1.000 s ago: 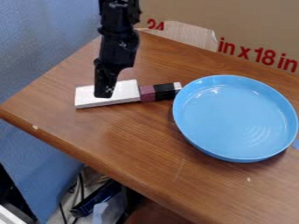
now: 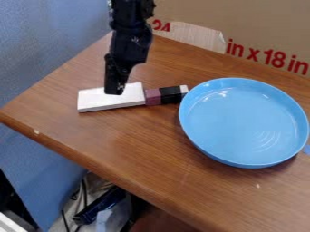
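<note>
My black gripper [image 2: 115,83] hangs low over the middle of a white flat block [image 2: 121,102] on the wooden table. To the block's right lies a dark maroon and black piece [image 2: 165,95] with a pale end, in line with it. A light blue plate [image 2: 242,122] sits on the right side of the table, just beside that piece.
A cardboard box [image 2: 266,27] with red print stands behind the table. A blue padded surface [image 2: 43,77] is at the left, with clutter below the table edge. The table's front is clear.
My gripper has shifted slightly, now a little higher and to the right. The block and plate look unmoved.
</note>
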